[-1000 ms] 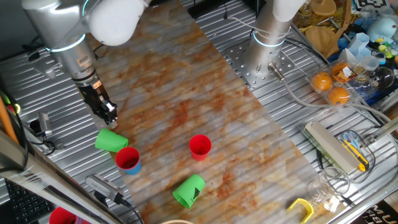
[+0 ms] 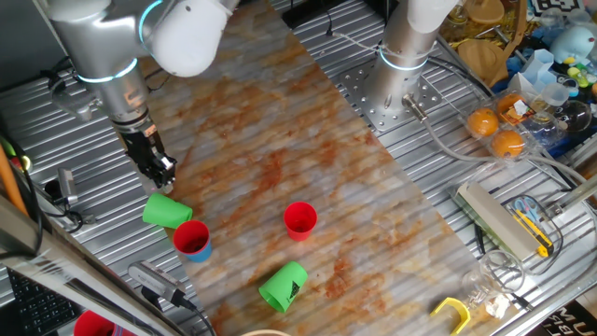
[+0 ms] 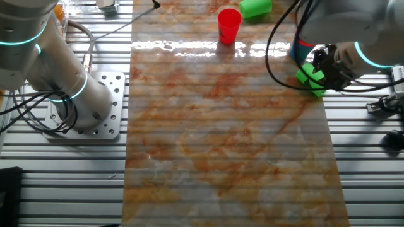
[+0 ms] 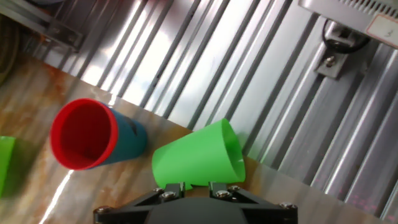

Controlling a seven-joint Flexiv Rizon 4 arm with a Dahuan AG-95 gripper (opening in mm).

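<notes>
A green cup (image 4: 193, 158) lies on its side near the table's edge, its mouth toward the right in the wrist view. My gripper is close beside it, fingertips at the cup's lower side, with a gap showing between them. Whether they touch the cup cannot be told. In exterior view 1 the gripper (image 2: 164, 177) hangs just behind this green cup (image 2: 167, 212). Next to the cup stands a blue cup with a red inside (image 2: 192, 241). Farther right are an upright red cup (image 2: 300, 221) and a second green cup (image 2: 283, 287) on its side.
A grey device (image 2: 157, 279) with a cable sits off the table's left edge. My own arm (image 2: 396, 75) rises from a plate on the right. The marbled tabletop (image 2: 261, 121) is bare across its middle and back.
The upper arm has shifted slightly to the right and straightened a little, while the gripper's tip stays almost in place. None of the cups has moved.
</notes>
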